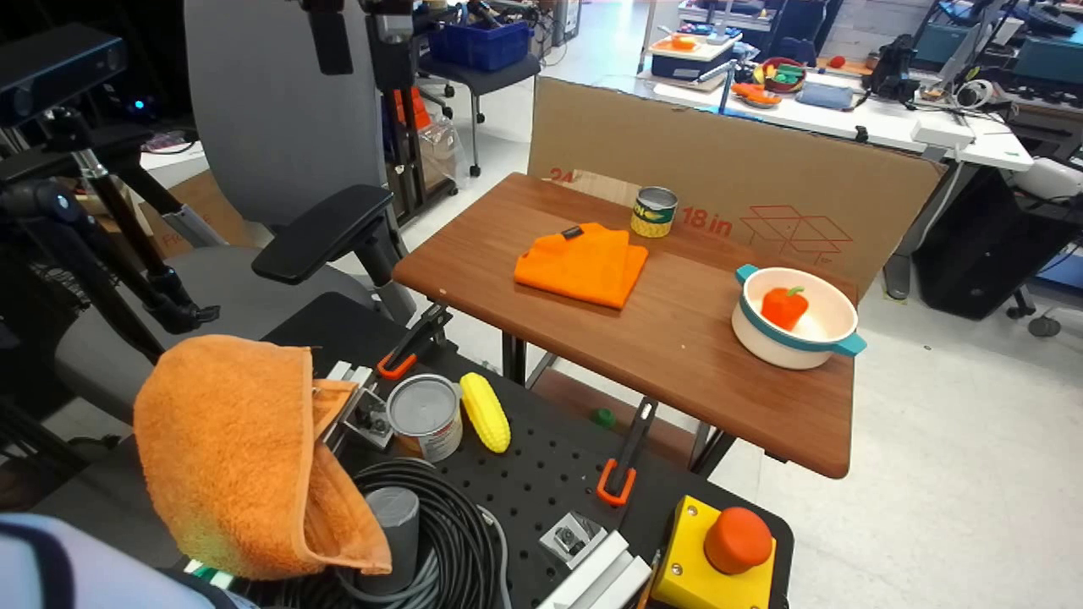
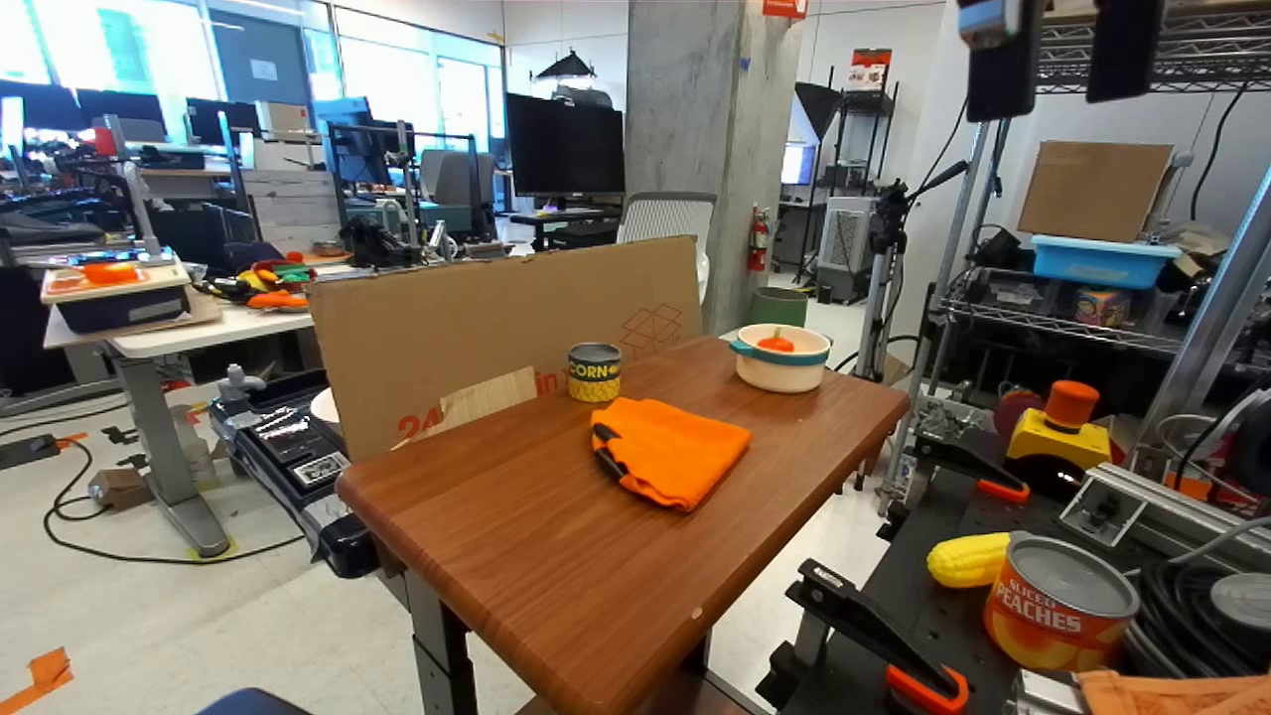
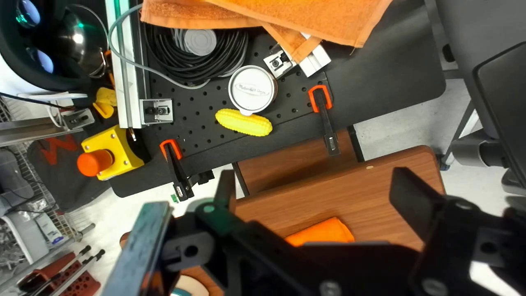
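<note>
High above the furniture, my gripper is open, its dark fingers wide apart with nothing between them. Only its lower end shows at the top of exterior view 1 and at the upper right of exterior view 2. On the brown table point(image 1: 457, 254) below lies a folded orange cloth point(image 1: 584, 266). Behind the cloth stands a corn can point(image 2: 595, 371), upright. A cream pot point(image 1: 782, 345) with teal handles sits toward one end, holding an orange pepper point(image 1: 784, 306). In the wrist view, my gripper's body hides much of the tabletop.
A black perforated cart point(image 1: 528, 487) stands alongside, bearing a peaches can point(image 2: 1060, 602), a toy corn cob point(image 1: 485, 412), coiled cable point(image 1: 452, 518), clamps and a red-topped yellow button box point(image 1: 700, 568). An orange towel point(image 1: 228, 457) hangs near the camera. Cardboard point(image 1: 711, 152) walls the table's back edge.
</note>
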